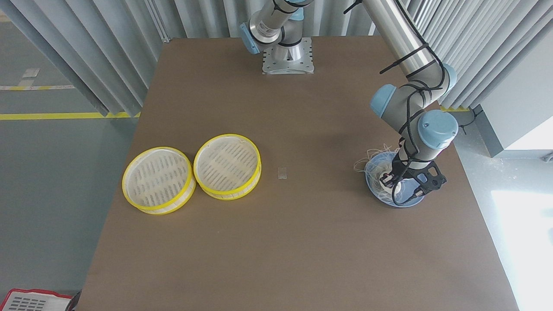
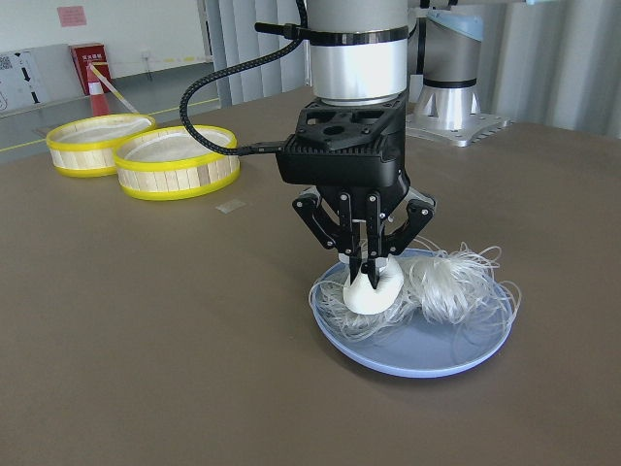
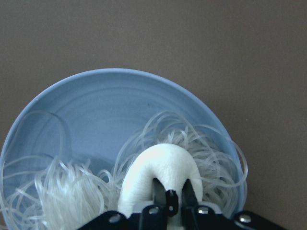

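Observation:
A blue plate (image 2: 412,354) on the brown table holds clear, pale noodle-like strands (image 2: 446,286), heaped and trailing over its rim; in the wrist view its bare blue surface (image 3: 110,115) shows at the top. My gripper (image 2: 364,267) is down over the plate, shut on a white, smooth, curved object (image 2: 374,296), which rests among or just above the strands. In the front view my gripper (image 1: 402,181) hides much of the plate.
Two yellow-rimmed round steamer-like containers (image 1: 226,165) (image 1: 157,179) stand at the left of the table. My arm's base (image 1: 287,67) is at the back. The middle and front of the table are clear.

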